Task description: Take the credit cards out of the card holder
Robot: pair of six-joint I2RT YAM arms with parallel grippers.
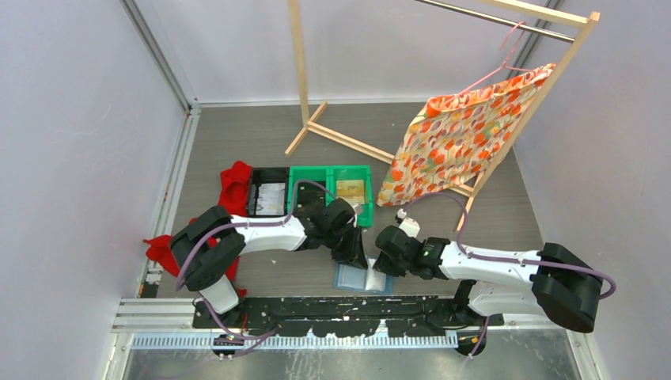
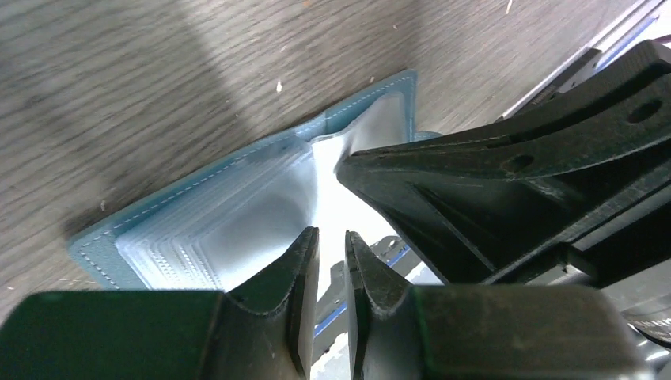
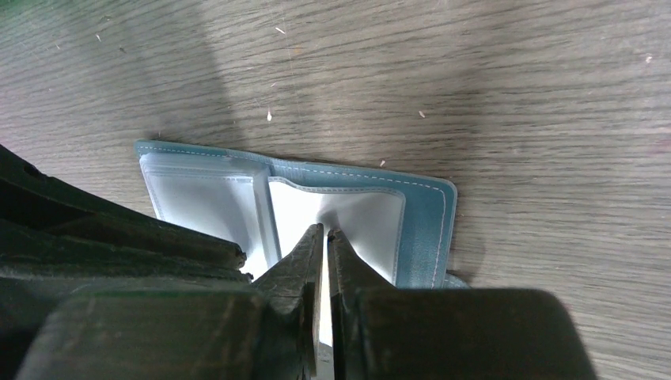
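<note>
The open card holder (image 1: 348,279), blue-edged with clear pocket pages, lies flat near the table's front edge. A white panel (image 3: 360,218) fills its right half; whether that is a card or a page, I cannot tell. My right gripper is shut on the pocket page at this half, whose edge (image 2: 340,138) rises slightly beside its tips in the left wrist view. Over the holder's middle, my left gripper stands open by a narrow gap, its tips close to the right one. No separate credit card shows clearly in the holder.
Behind the left arm stand a green tray (image 1: 365,215) with a yellow item (image 1: 350,190) and a black tray (image 1: 267,171) with whitish items. Red cloth (image 1: 234,194) lies at left. A wooden rack with patterned fabric (image 1: 459,134) stands at back right.
</note>
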